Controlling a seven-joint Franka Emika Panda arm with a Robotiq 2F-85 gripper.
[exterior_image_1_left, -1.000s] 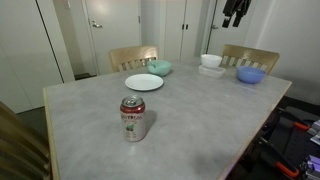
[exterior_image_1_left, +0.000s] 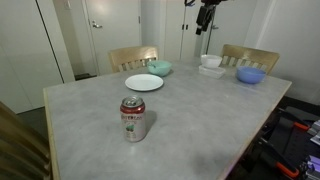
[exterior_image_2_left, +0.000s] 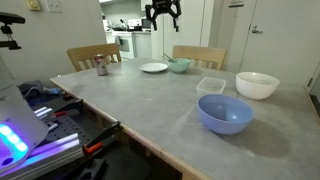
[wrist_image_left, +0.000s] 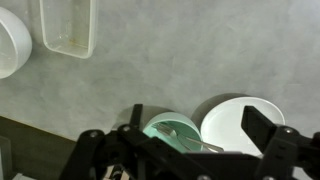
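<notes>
My gripper is open in the wrist view, its dark fingers spread wide with nothing between them. In exterior view 1 the gripper (exterior_image_1_left: 198, 31) hangs high above the far part of the table. Below it in the wrist view lie a green bowl (wrist_image_left: 165, 123) with a metal utensil (wrist_image_left: 195, 143) in it and a white plate (wrist_image_left: 230, 122), both partly covered by the gripper. A red and silver can (exterior_image_1_left: 133, 119) stands upright on the near side. To the right, a blue bowl (exterior_image_2_left: 225, 113) sits by the table edge.
A clear rectangular container (exterior_image_2_left: 206, 87) and a white bowl (exterior_image_2_left: 257, 86) stand near the blue bowl. Chairs (exterior_image_1_left: 133, 58) line the far side. Much of the grey tabletop (exterior_image_1_left: 190, 115) is bare between the can and the bowls.
In exterior view 1 the gripper has swung left, high over the table, from above the blue bowl's side toward the green bowl. The objects on the table have stayed put.
</notes>
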